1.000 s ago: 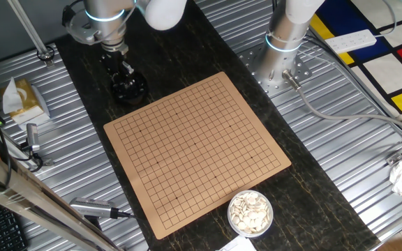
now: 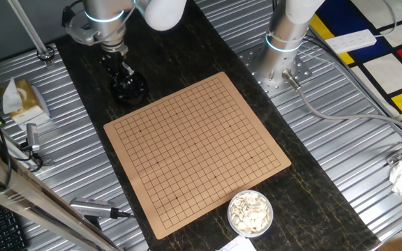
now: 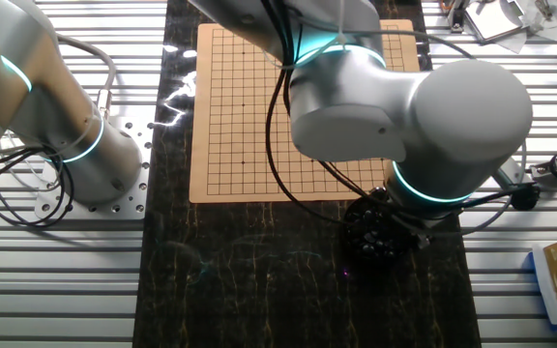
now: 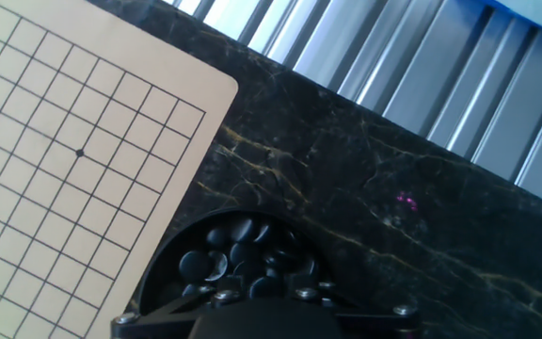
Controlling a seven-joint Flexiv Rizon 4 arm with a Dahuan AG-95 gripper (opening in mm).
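In the wrist view, a round black bowl [image 4: 172, 247] of glossy black stones [image 4: 245, 252] sits just off a corner of the wooden grid board [image 4: 139, 85]. My dark gripper is over the bowl's near side, its fingertips low among or just above the stones. Black on black, they do not show whether they are apart or hold a stone. Exterior view 1 has the gripper [image 2: 127, 78] pointing down at the black bowl [image 2: 130, 92]. The board [image 2: 194, 143] is bare there. A clear tub of white stones [image 2: 250, 213] stands by its opposite edge.
My own arm's base [image 2: 278, 66] stands beyond the board's right side. A tissue box [image 2: 25, 104] rests on the slatted metal surface at left. Black marble table [image 2: 180, 42] lies clear behind the board. Cables hang around my arm [image 3: 356, 111].
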